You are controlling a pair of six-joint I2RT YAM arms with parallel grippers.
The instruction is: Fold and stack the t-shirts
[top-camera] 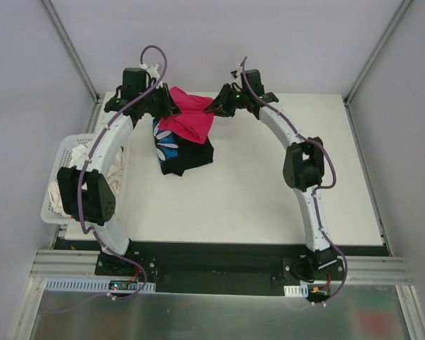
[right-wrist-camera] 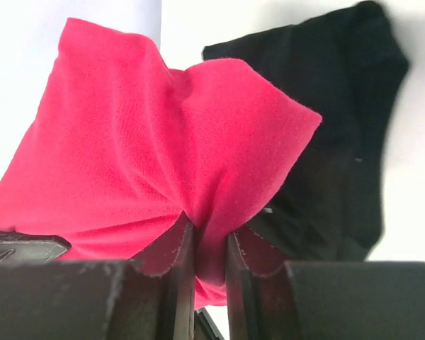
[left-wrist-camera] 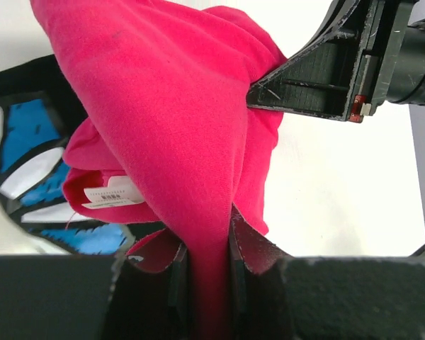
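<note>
A bright pink shirt [top-camera: 188,113] hangs between both grippers near the back of the table, above a dark shirt [top-camera: 188,159] with a blue and white print. My left gripper [top-camera: 166,106] is shut on its left part, the cloth bunched between the fingers in the left wrist view. My right gripper [top-camera: 216,110] is shut on the right part, with cloth gathered between its fingers in the right wrist view. A white care label [left-wrist-camera: 113,193] shows on the pink cloth.
A white basket [top-camera: 51,212] of cream cloth stands at the table's left, partly behind the left arm. The middle and right of the white table [top-camera: 255,198] are clear.
</note>
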